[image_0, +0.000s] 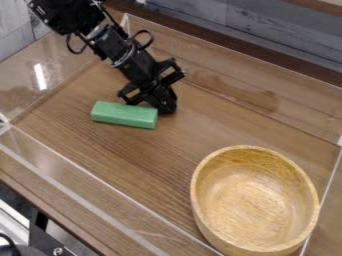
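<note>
The black robot arm reaches in from the top left, and its gripper (160, 98) is low over the table, just behind a green block (123, 114). The fingertips are dark and overlap one another; they look shut, with nothing seen between them. The green block lies flat, close to the fingertips; whether they touch it I cannot tell.
An empty pale yellow round bowl (254, 200) stands at the front right of the wooden table (241, 100). Grey boards run along the back. The middle and right rear of the table are clear.
</note>
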